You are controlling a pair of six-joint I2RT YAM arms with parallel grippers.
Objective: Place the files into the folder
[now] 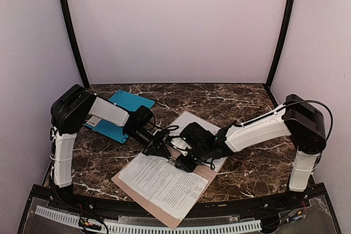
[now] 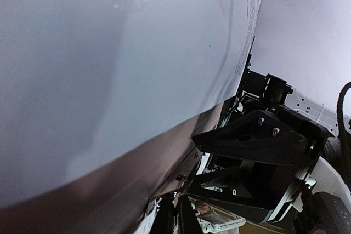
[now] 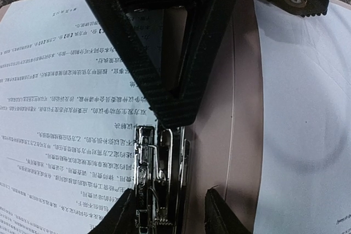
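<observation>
An open beige folder lies at the front centre, printed papers on its near half, white sheets on the other. A metal clip runs along its spine. My left gripper is at the spine from the left, shut on the end of the metal clip; in the left wrist view its fingertips are at the bottom edge. My right gripper is over the clip, part open, a fingertip either side of it.
A blue folder with papers lies at back left under the left arm. Bare marble table is free at the back and right. Both grippers are close together at the centre.
</observation>
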